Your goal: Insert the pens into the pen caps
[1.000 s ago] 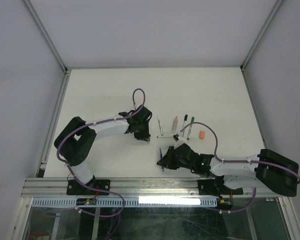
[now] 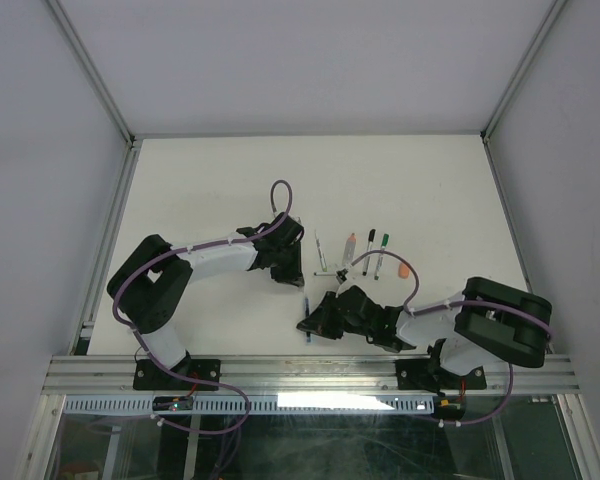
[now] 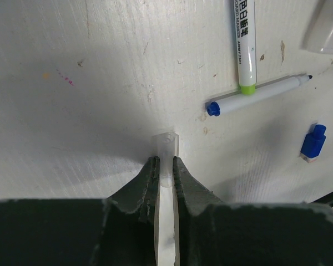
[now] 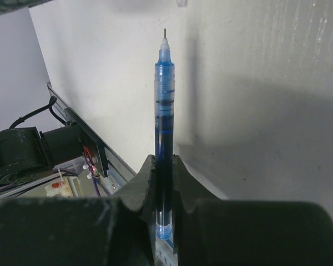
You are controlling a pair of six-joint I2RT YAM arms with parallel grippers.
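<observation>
My left gripper is shut on a translucent pen cap [image 3: 166,148], low over the table, near the centre in the top view. My right gripper is shut on a blue translucent pen [image 4: 164,127], its bare tip pointing up the right wrist view, toward the cap. In the top view the pen [image 2: 307,314] lies in line with the cap, a short gap in front of my left gripper [image 2: 291,278].
Markers [image 2: 369,245], a clear bottle [image 2: 349,249] and an orange object [image 2: 404,271] lie at the right of the table. A white marker [image 3: 261,95] and blue cap piece [image 3: 313,141] sit right of the held cap. The back is clear.
My right gripper has moved left with the pen, bringing it in line with the cap. My left gripper has shifted slightly right over the last second.
</observation>
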